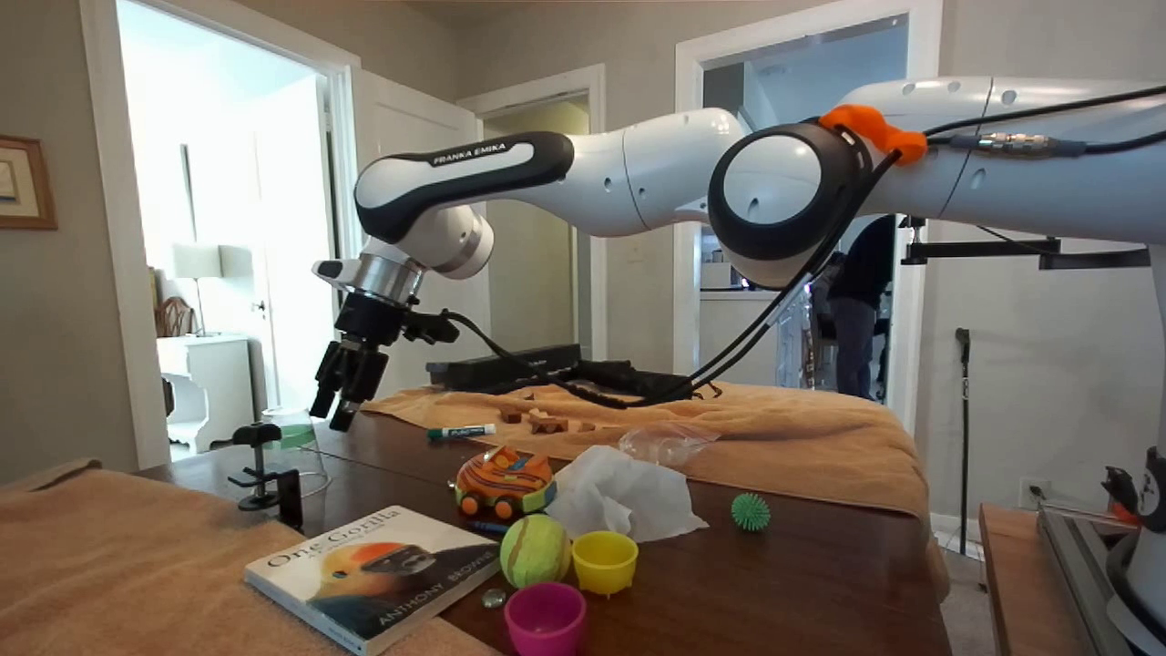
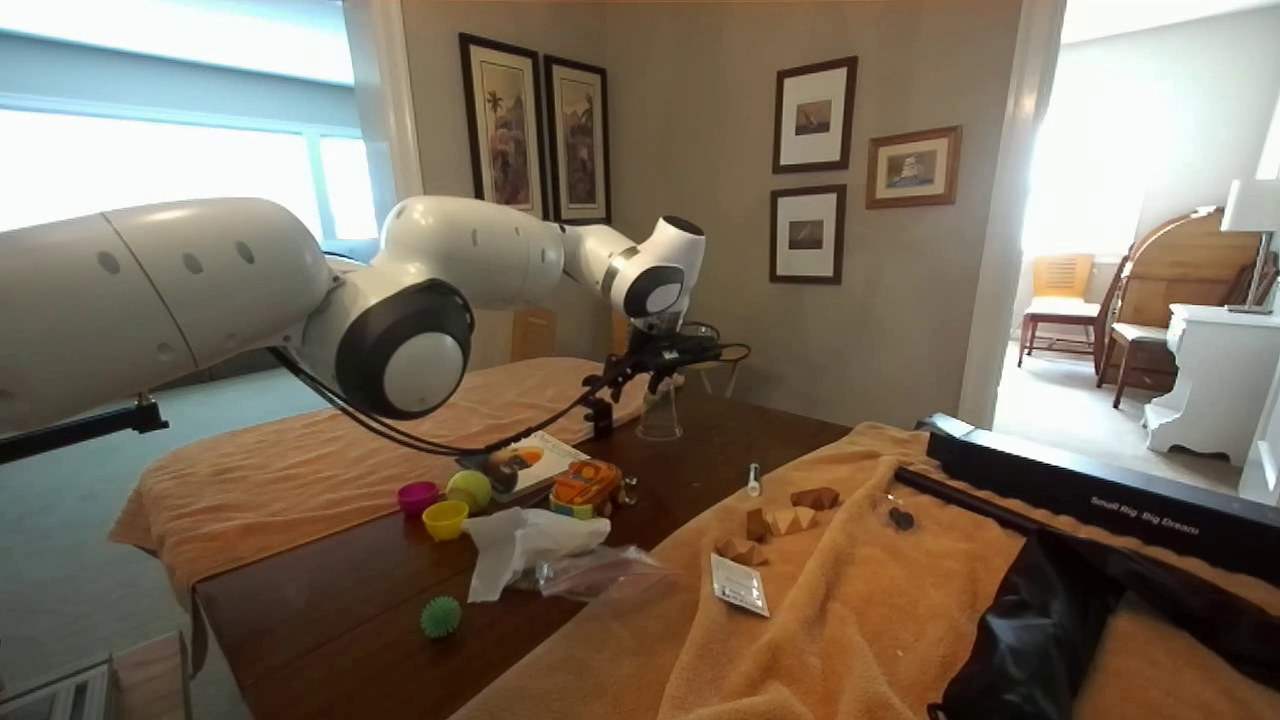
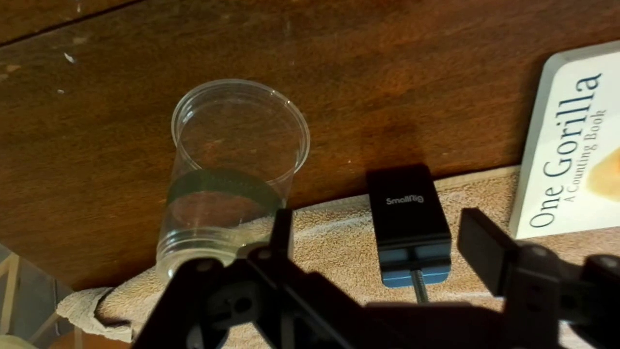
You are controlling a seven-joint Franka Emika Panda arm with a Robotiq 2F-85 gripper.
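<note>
My gripper is open, its two fingers (image 3: 283, 232) well apart and nothing held between them. In exterior view 1 the gripper (image 1: 331, 416) hangs above the far left part of the table, pointing down. A clear plastic cup (image 3: 235, 168) with a green band shows left of the fingers in the wrist view, tilted by perspective. Below the gap between the fingers is a black SmallRig clamp (image 3: 410, 215) with a threaded screw. From exterior view 1 the clamp (image 1: 258, 465) stands at the near towel's edge, beside the cup (image 1: 295, 437).
A gorilla book (image 1: 372, 574) lies on the near towel. Around the table's middle are an orange toy car (image 1: 504, 482), a tennis ball (image 1: 536, 550), yellow (image 1: 604, 563) and magenta (image 1: 546, 620) cups, crumpled white plastic (image 1: 623, 497) and a spiky green ball (image 1: 750, 512). Bare wood lies right of them.
</note>
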